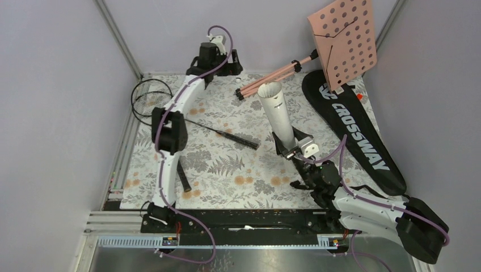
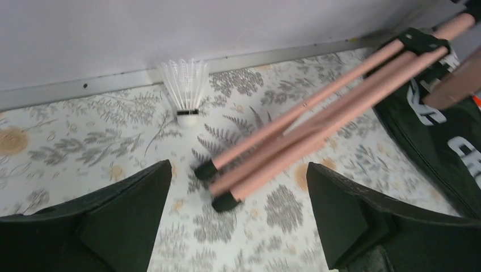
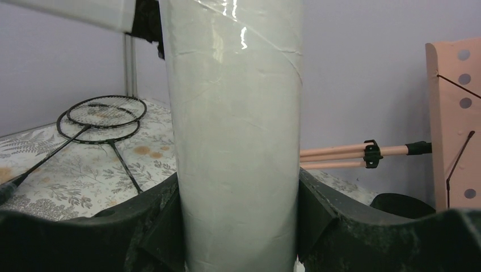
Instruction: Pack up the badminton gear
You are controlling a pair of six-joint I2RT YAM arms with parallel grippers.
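Observation:
A white shuttlecock (image 2: 187,93) lies by the back wall. In the top view only its cork tip (image 1: 238,80) shows beside my left gripper (image 1: 237,61), which stands open and empty. The left wrist view has the shuttlecock ahead of the fingers (image 2: 127,204), apart from them. My right gripper (image 1: 291,139) is closed around the lower part of a white shuttlecock tube (image 1: 277,110), held nearly upright with its open mouth up. Two rackets lie at the left, their heads (image 3: 105,110) overlapping and their handles (image 1: 238,139) on the mat. A black CROSSWAY racket bag (image 1: 354,133) lies at the right.
Folded pink tripod legs (image 1: 275,78) lie close to the shuttlecock, joined to a pink dotted panel (image 1: 346,42) at the back right. The middle of the patterned mat (image 1: 224,167) is mostly clear.

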